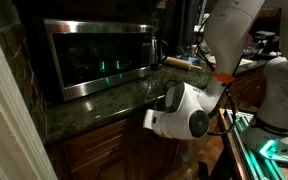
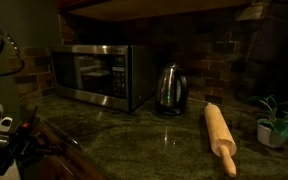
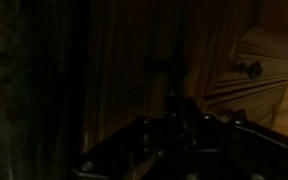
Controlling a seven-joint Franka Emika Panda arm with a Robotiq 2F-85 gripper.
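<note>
My gripper is at the dark wooden front below the counter, its fingers pointing at the wood. In the wrist view the fingers look closed around a dark knob [image 3: 170, 68] on the drawer front, though deep shadow hides the exact contact. Exterior view 1 has the gripper [image 1: 148, 121] just under the counter edge, largely hidden by the white wrist housing. From the other side, the gripper [image 2: 26, 145] appears low at the left, beside the counter's front edge. The brown drawer front [image 1: 96, 140] continues to its left.
On the dark counter [image 2: 134, 128] stand a microwave [image 1: 102, 58], a metal kettle [image 2: 171, 88], a wooden rolling pin [image 2: 220, 138] and a potted plant [image 2: 273, 130]. Another drawer knob [image 3: 252, 70] shows to the right. The counter in front of the microwave is clear.
</note>
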